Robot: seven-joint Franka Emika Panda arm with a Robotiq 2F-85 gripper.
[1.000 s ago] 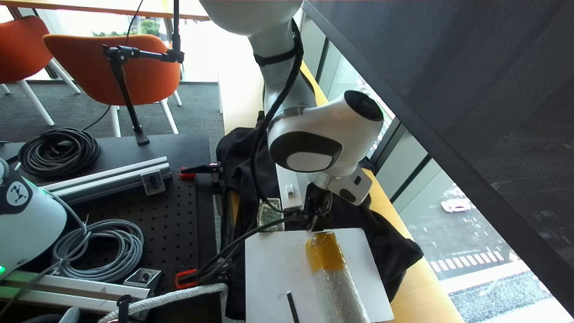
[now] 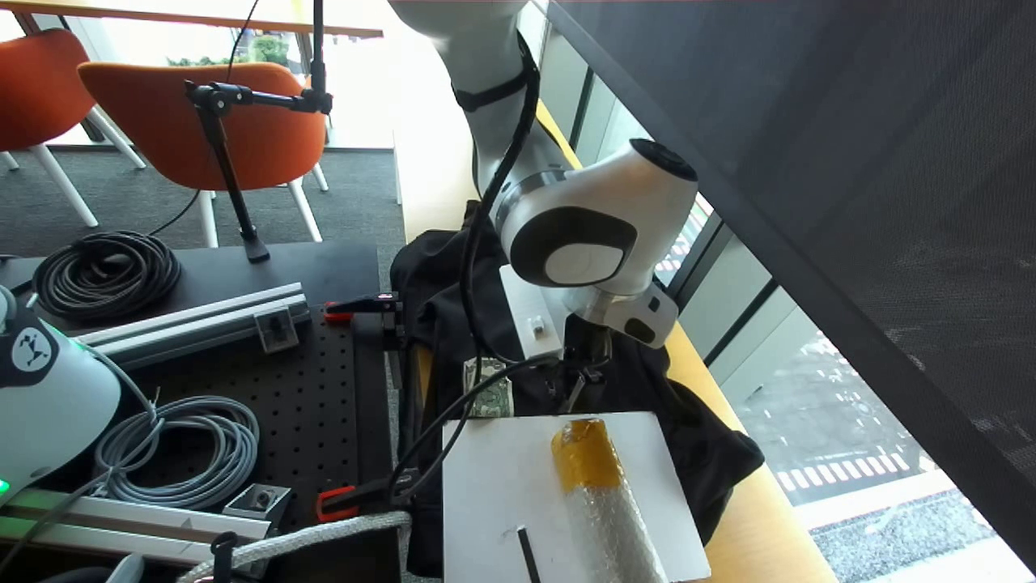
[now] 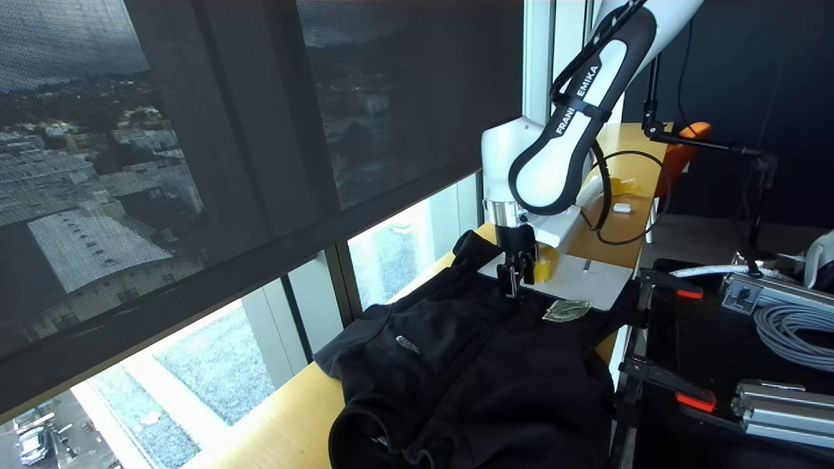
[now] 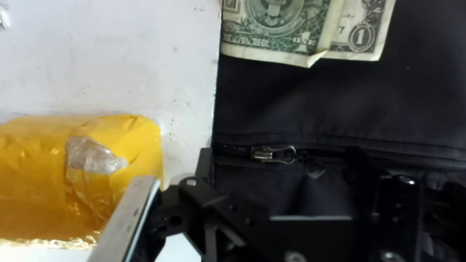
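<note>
A black jacket (image 3: pixel 469 375) is spread over the ledge, its zipper running across the wrist view. The metal zipper pull (image 4: pixel 273 154) lies on the cloth, in sight between my spread fingertips. My gripper stands open just over the jacket, pointing down, with nothing seen held in it. In exterior view 1 the gripper (image 2: pixel 583 390) is at the far edge of the white board. A folded one-dollar bill (image 4: pixel 279 32) rests on the jacket beside the board, clear of the fingers.
On the white board (image 2: pixel 490 476) lies a roll-shaped bundle with a yellow end (image 2: pixel 588 457), very close to my left finger in the wrist view. A black stick (image 2: pixel 528 554) is on the board too. Clamps (image 3: pixel 672 383) line the dark table's edge; the window blind (image 3: pixel 258 156) rises alongside.
Compared with a second ago, my arm and gripper have shifted slightly right and up in exterior view 1. The jacket, bill, board and bundle look unmoved.
</note>
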